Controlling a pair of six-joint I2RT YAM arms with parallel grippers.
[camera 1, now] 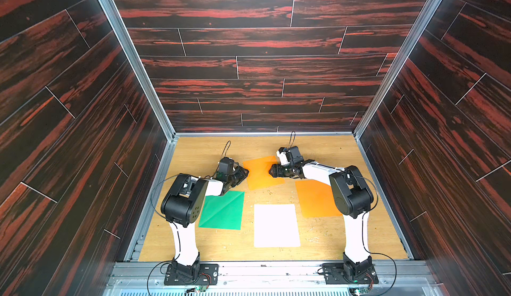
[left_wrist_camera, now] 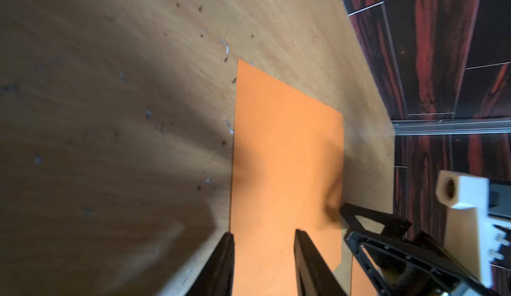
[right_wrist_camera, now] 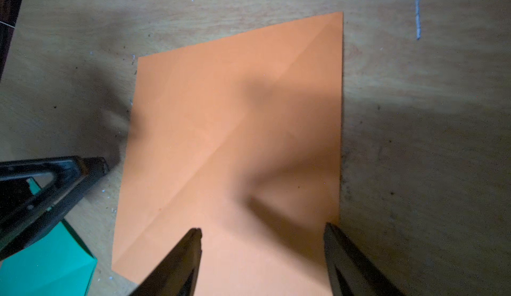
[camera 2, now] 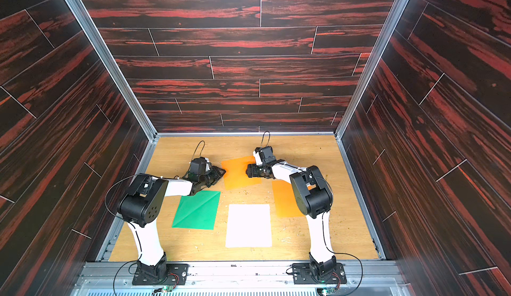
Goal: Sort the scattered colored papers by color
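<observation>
An orange sheet (camera 1: 260,179) lies on the wooden table behind the white sheet (camera 1: 276,225), a little askew. Over its left edge is my left gripper, its dark fingers apart with orange showing between them. My right gripper is above the same sheet from the right, also open, with a wider gap. A diagonal crease crosses this paper in the right wrist view. Another orange sheet (camera 1: 317,203) rests at the front right, partly under the right arm. On the left is a creased green sheet (camera 1: 222,211), its back corner covered by the left arm.
The two grippers face each other across the orange sheet with a small gap between. Bare table (camera 1: 319,146) shows along the back and around the white sheet. Dark red-streaked walls (camera 1: 255,67) enclose the table behind and on both sides.
</observation>
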